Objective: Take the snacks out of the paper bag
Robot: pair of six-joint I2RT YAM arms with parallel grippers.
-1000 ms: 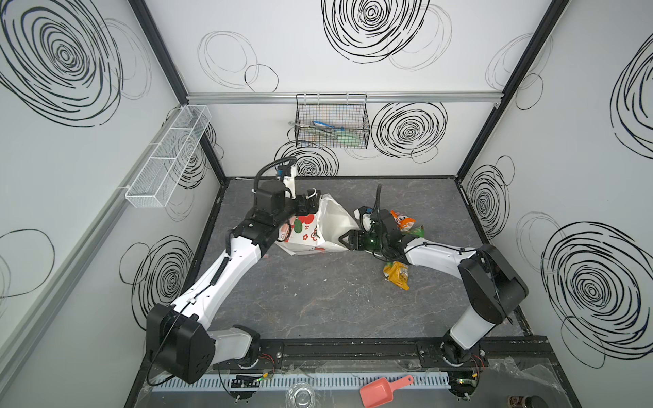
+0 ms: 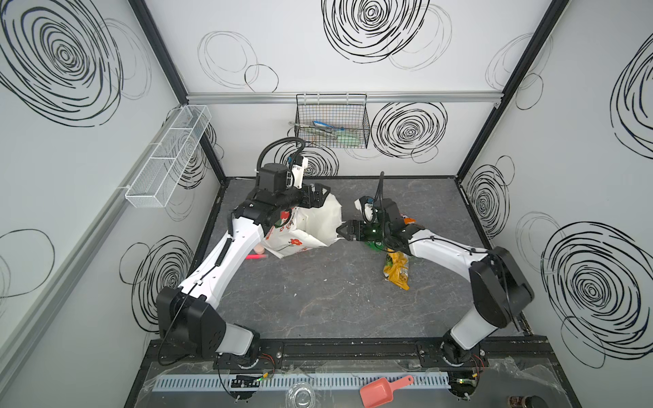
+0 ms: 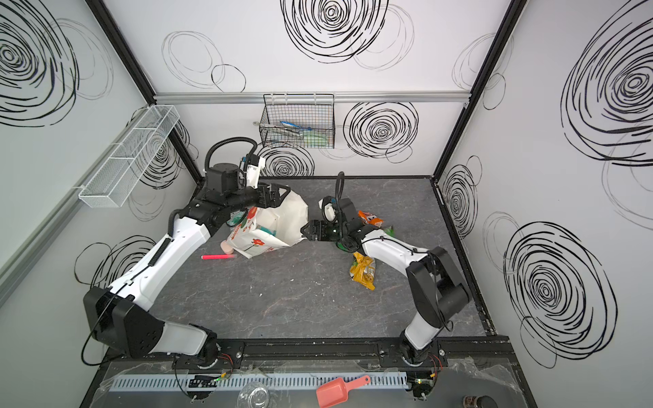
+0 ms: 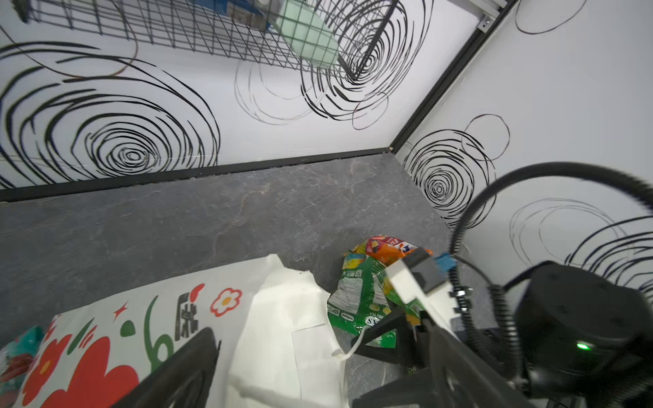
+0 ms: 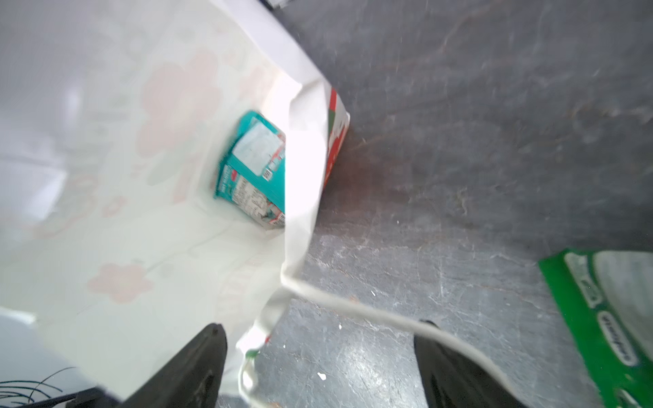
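Note:
The white paper bag (image 2: 304,231) with red flowers lies mid-table, its mouth facing right. A teal snack pack (image 5: 255,163) shows inside it in the right wrist view. My left gripper (image 2: 314,196) stands open over the bag's upper left. My right gripper (image 3: 313,230) is open at the bag's mouth, near its edge and a white handle. Right of the bag lie green (image 4: 357,299), orange (image 4: 387,246) and yellow (image 3: 362,272) snack packs.
A red stick (image 3: 217,256) lies left of the bag. A wire basket (image 2: 332,125) hangs on the back wall, a white rack (image 2: 163,156) on the left wall. The front of the table (image 2: 319,299) is clear.
My left gripper has risen and moved slightly right. My right gripper has shifted slightly left and up in the top left view, and the bag's mouth has shifted with it.

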